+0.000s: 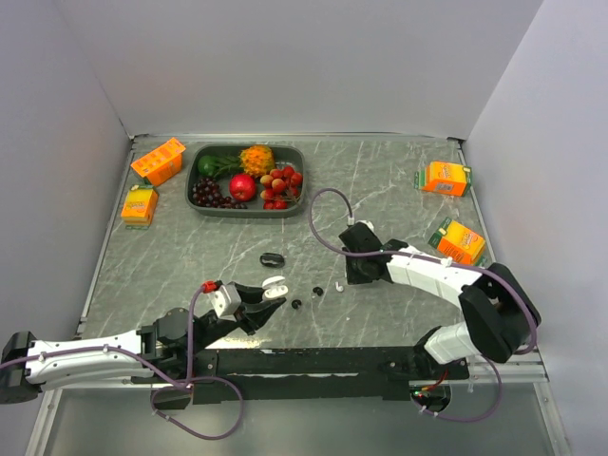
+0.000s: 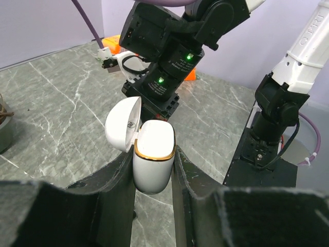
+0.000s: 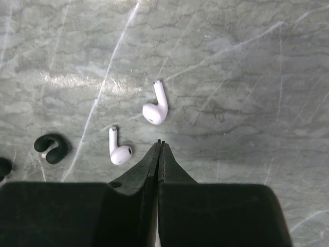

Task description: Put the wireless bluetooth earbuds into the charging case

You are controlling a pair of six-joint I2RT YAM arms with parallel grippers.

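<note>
A white charging case (image 2: 153,154) with its lid open is held upright in my left gripper (image 1: 275,294), which is shut on it. My right gripper (image 1: 353,275) hangs low over the table to the right, fingertips together with nothing visible between them. In the right wrist view two white earbuds lie on the marble: one (image 3: 156,110) beyond the fingertips, the other (image 3: 120,153) to their left.
Small dark pieces (image 3: 51,148) lie left of the earbuds, and a black object (image 1: 272,258) sits mid-table. A fruit tray (image 1: 247,212) stands at the back; orange-and-yellow boxes (image 1: 444,178) line the sides. The middle-back table is fairly clear.
</note>
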